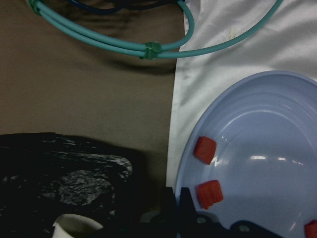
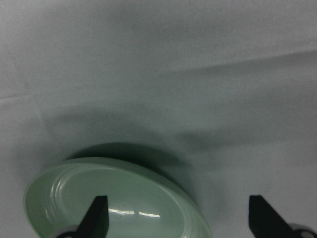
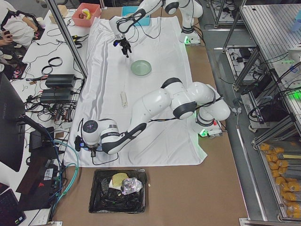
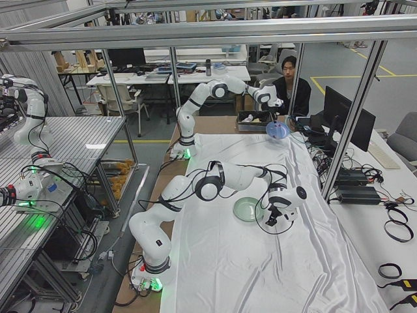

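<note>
A light blue plate (image 1: pixel 262 148) holds red cubes (image 1: pixel 205 149) in the left wrist view; in the right camera it is held up by my left gripper over the far end of the cloth (image 4: pixel 277 129). My left gripper hangs at that plate's near rim, its fingertips close together, mostly cut off by the frame. A green plate (image 3: pixel 141 67) lies on the white cloth. My right gripper is open above the cloth beside the green plate, nothing visible between its fingers.
A black lined bin (image 3: pixel 116 202) with scraps stands on the brown board beyond the cloth. Cables (image 1: pixel 218 48) lie along the table side. Red and blue containers (image 3: pixel 84 16) stand at the back. The middle of the cloth is mostly clear.
</note>
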